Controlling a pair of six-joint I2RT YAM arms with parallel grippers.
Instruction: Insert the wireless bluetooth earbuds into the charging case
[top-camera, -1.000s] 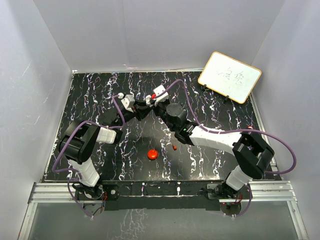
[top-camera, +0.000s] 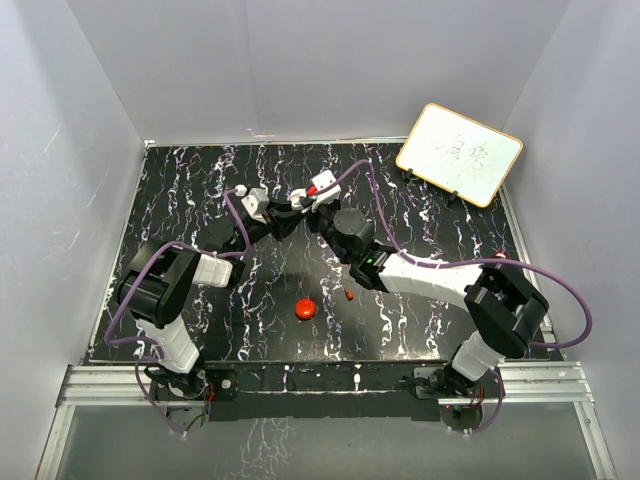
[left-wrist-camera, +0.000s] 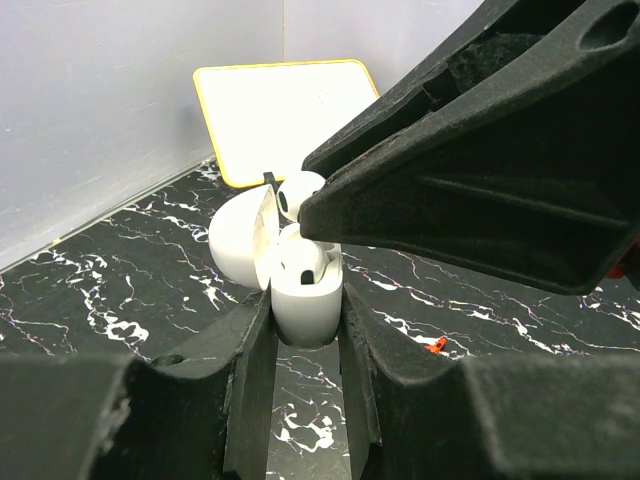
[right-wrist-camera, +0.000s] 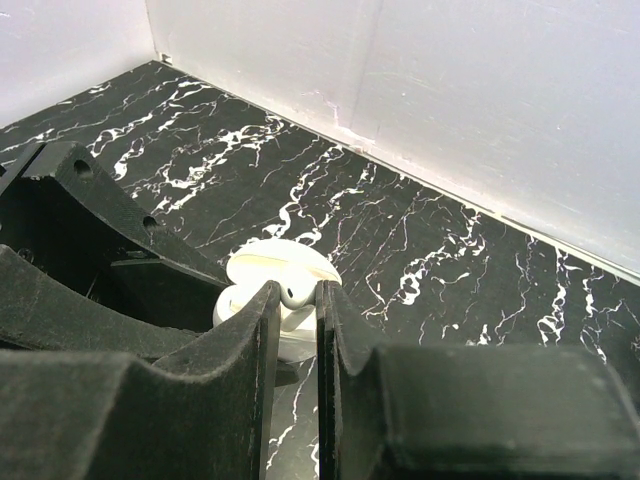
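Observation:
The white charging case (left-wrist-camera: 305, 312), lid (left-wrist-camera: 236, 242) raised, is pinched by my left gripper. One white earbud (left-wrist-camera: 303, 257) sits in the case on the near side. My right gripper is shut on another white earbud (right-wrist-camera: 297, 284), holding it upright by its upper end. In the left wrist view this held earbud (left-wrist-camera: 299, 192) is right over the case opening beside the lid; whether its lower end is inside a slot is hidden. From above, the left gripper (top-camera: 293, 208) and right gripper (top-camera: 312, 204) meet above the table.
A red round object (top-camera: 305, 309) and a small red piece (top-camera: 349, 295) lie on the black marbled table in front of the grippers. A whiteboard (top-camera: 460, 153) stands at the back right. The table's left rear area is clear.
The right gripper has shifted very slightly near the case. The left arm and the objects on the table look the same.

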